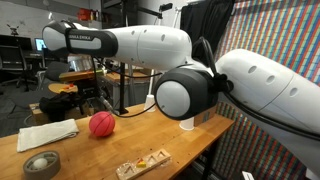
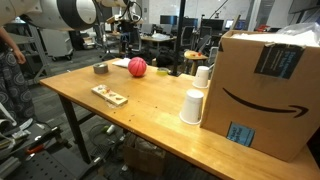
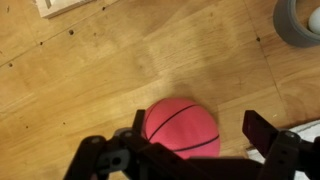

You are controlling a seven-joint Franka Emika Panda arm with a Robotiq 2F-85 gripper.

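A red ball with dark seam lines rests on the wooden table, with a folded white cloth to its left in exterior view 1. In the wrist view, the ball lies below my gripper, whose two dark fingers are spread wide apart. Part of the ball's lower side is hidden by the gripper body. From exterior view 1 the gripper appears above the table, but its fingers are hard to make out there. Nothing shows held between them.
A grey tape roll and a light wooden block with holes share the table. White cups and a large cardboard box stand toward the other end. Bare tabletop lies between the block and the cups.
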